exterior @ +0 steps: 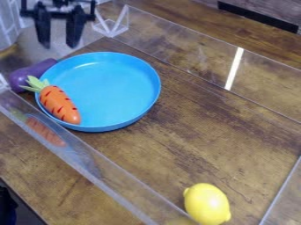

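My gripper [58, 26] hangs at the top left, above and behind a blue plate [112, 83], its two dark fingers apart with nothing seen between them. An orange toy carrot [60, 105] with a pale green top lies on the left part of the plate. A purple eggplant [30, 72] lies at the plate's left edge, beside the carrot's top. A yellow lemon [206, 202] lies apart on the wooden table at the lower right.
Clear low walls [253, 75] border the wooden table [188, 132]. The middle and right of the table are otherwise free.
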